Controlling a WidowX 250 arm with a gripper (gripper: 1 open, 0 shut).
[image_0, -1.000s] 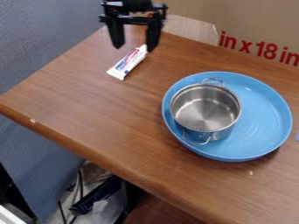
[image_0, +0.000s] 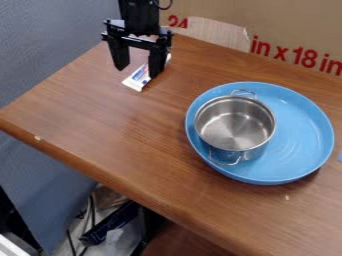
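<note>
My black gripper (image_0: 138, 62) hangs at the top left of the camera view with its fingers apart, low over a white tube (image_0: 135, 80) with printed markings that lies on the wooden table. The fingers partly hide the tube, and I cannot tell whether they touch it. A steel pot (image_0: 235, 128) with wire handles stands on a blue plate (image_0: 298, 142) at the right.
The wooden table (image_0: 127, 150) is otherwise clear at the left and front. Cardboard (image_0: 287, 30) with red print stands along the back. Beyond the left edge are a grey-blue surface and some clutter below.
The gripper has come down and slightly left, over the tube, covering more of it. The pot and plate have not moved.
</note>
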